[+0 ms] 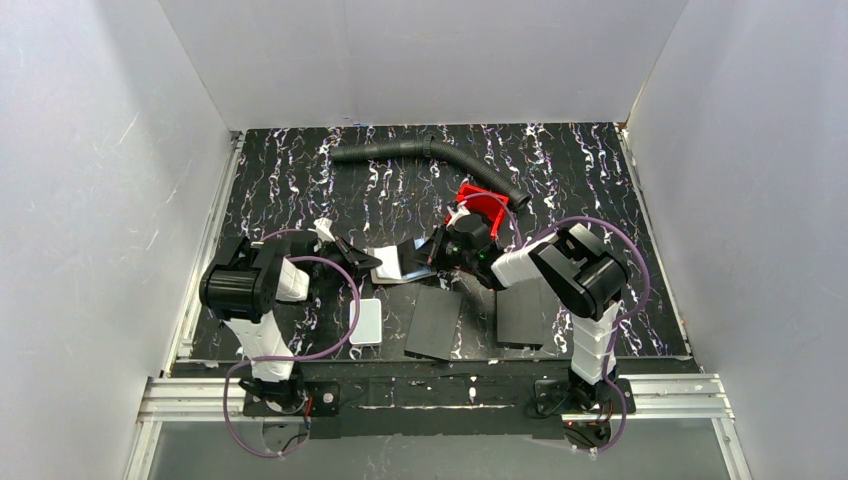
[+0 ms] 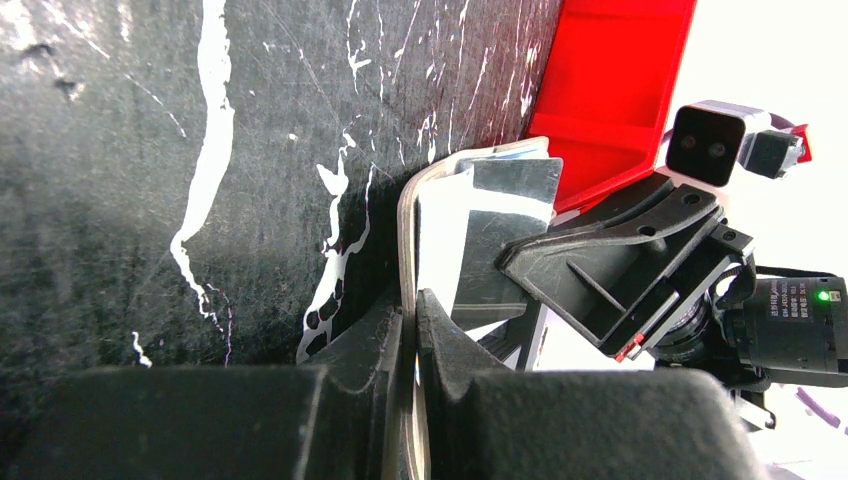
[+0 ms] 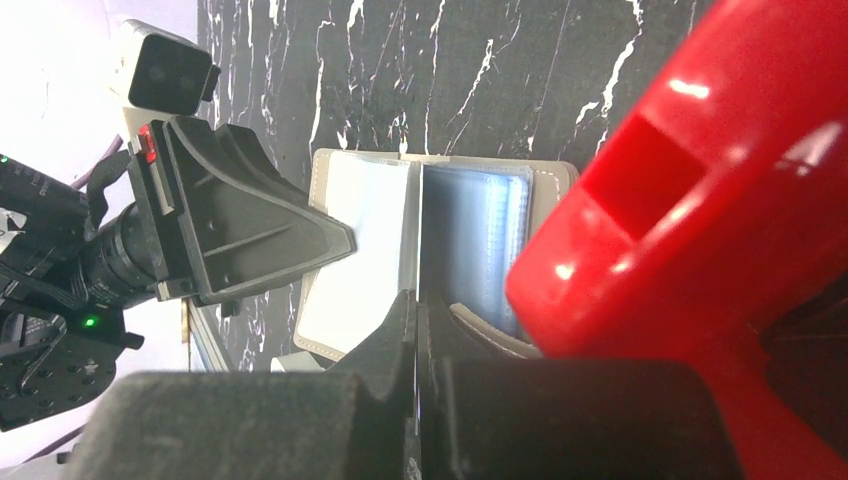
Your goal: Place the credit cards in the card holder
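The open card holder (image 1: 386, 265) has a beige stitched edge, a white page (image 3: 352, 240) and a clear bluish sleeve (image 3: 490, 220). My left gripper is shut on its left edge. My right gripper is shut on a dark card (image 2: 497, 230), which stands edge-on over the holder near the boundary between page and sleeve. The left wrist view shows the card's dark face with a light band across it. Whether its lower edge is inside the sleeve, I cannot tell.
A red bin (image 1: 484, 203) sits right behind my right gripper, very close in its wrist view. Nearer the front lie a white case (image 1: 366, 322) and two dark flat boxes (image 1: 433, 322). A black hose (image 1: 385, 150) runs along the back.
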